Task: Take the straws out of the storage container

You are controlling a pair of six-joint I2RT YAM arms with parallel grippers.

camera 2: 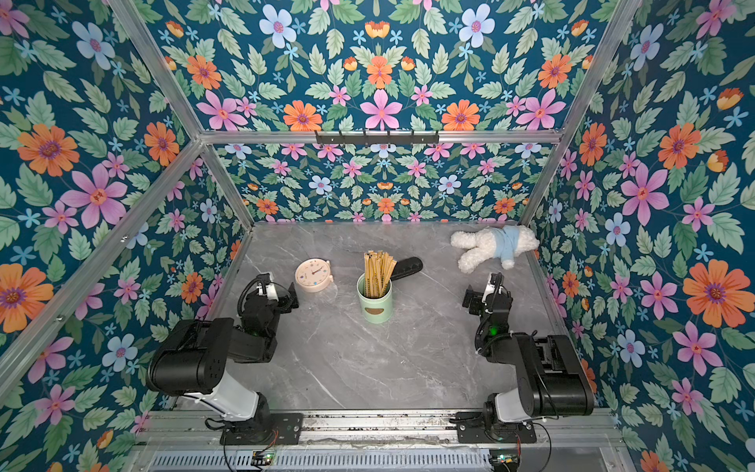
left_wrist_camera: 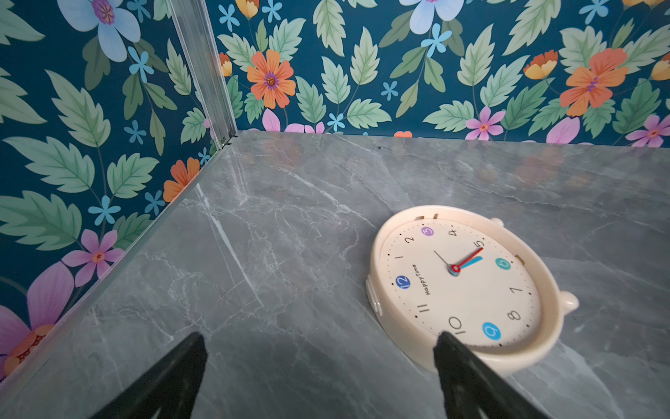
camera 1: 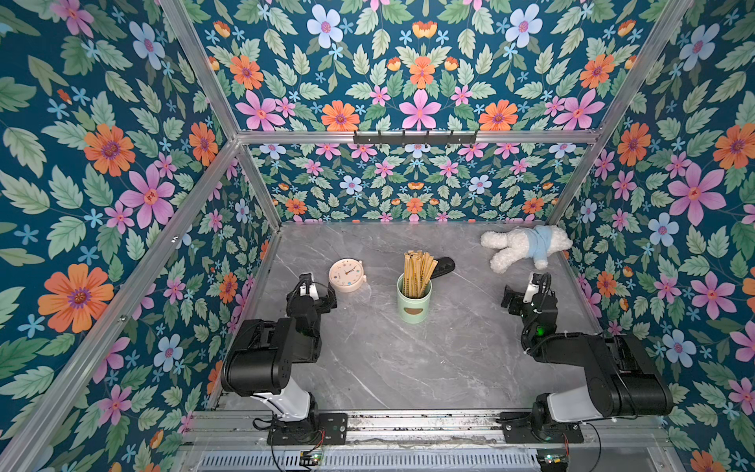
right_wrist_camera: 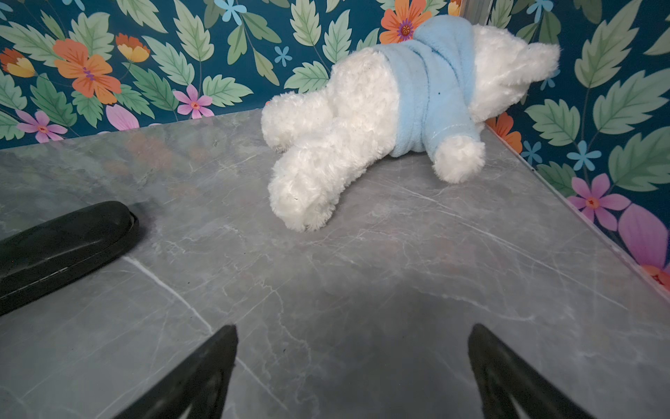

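Note:
A pale green container [camera 1: 414, 310] stands upright at the middle of the table, holding a bunch of yellow straws [camera 1: 418, 267] that stick up above its rim. My left gripper is open and empty at the left side, facing the pink clock, with the container out of its wrist view. My right gripper is also open and empty at the right side, facing the plush toy. Both grippers are apart from the container.
A round pink clock [left_wrist_camera: 453, 293] lies at the left. A black oblong case [right_wrist_camera: 62, 255] lies behind the container. A white plush toy in blue [right_wrist_camera: 425, 97] lies at the back right. The front middle of the table [camera 2: 361, 369] is bare.

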